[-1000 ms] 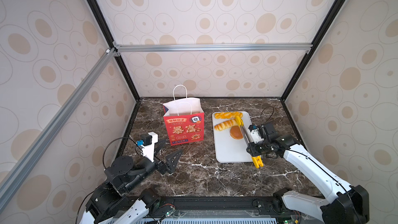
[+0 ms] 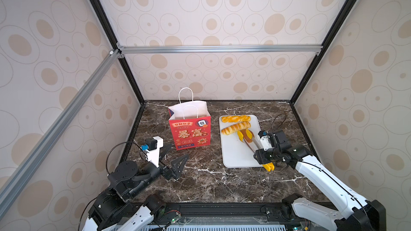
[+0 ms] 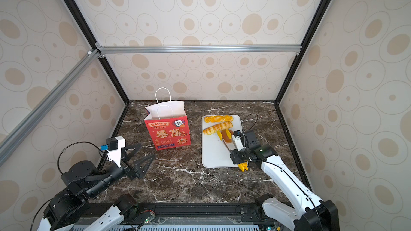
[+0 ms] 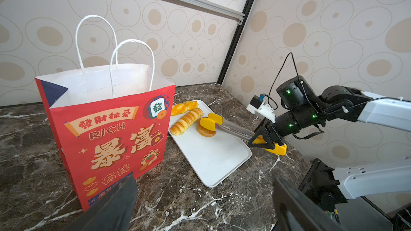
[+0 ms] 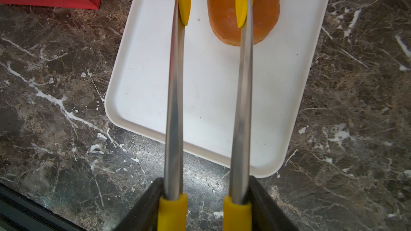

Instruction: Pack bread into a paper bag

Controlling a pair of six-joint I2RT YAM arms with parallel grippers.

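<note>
The red paper bag (image 2: 189, 130) stands upright with handles up, left of the white tray (image 2: 231, 158). On the tray lie a braided bread (image 2: 235, 119), a ridged long loaf (image 2: 231, 129) and a round bun (image 5: 222, 17). My right gripper (image 2: 263, 156) holds metal tongs (image 5: 241, 102) by their yellow handles; their spread yellow tips are at the bun, as the right wrist view shows from above. My left gripper (image 2: 179, 166) is open and empty, in front of the bag.
Bare dark marble table (image 2: 205, 179) lies in front of the bag and tray. Walls and frame rails surround the workspace on back and sides.
The tongs' tips have come down from beside the long loaf onto the bun and spread apart, with a slight shift of the right arm. The left arm is unchanged.
</note>
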